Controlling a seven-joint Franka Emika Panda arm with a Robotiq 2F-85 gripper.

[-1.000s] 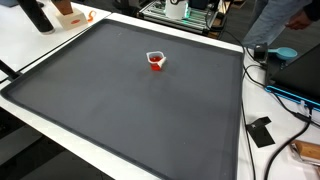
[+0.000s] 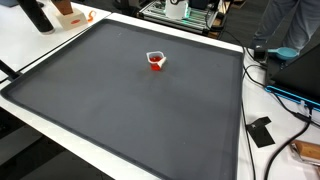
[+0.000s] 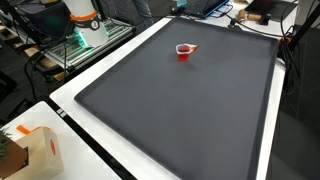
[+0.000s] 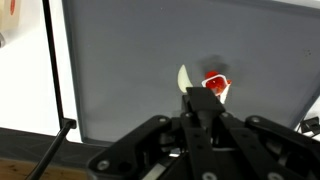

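On the grey board (image 2: pixel 120 85) stands a small white-rimmed cup (image 2: pixel 155 61) with red in it. From the other side the same cup (image 3: pixel 186 50) shows red below its pale rim. In the wrist view the cup (image 4: pixel 216 84) lies just beyond the tips of my black gripper, which is shut. A pale curved piece (image 4: pixel 184 78) sticks out by the fingertips; neither exterior view shows it on the board, so it appears held. What it is cannot be made out. The gripper is not clearly visible in the exterior views.
Most of the board is bare. Brown and white items (image 2: pixel 70 15) stand beyond its far left corner. A dark square (image 2: pixel 260 131) and cables lie along the right side. A brown pot (image 3: pixel 12 155) and a cream box (image 3: pixel 38 155) sit at the lower left.
The cup stays where it was on the board. At the upper right of exterior view 1, a person's blue-clad leg has shifted.
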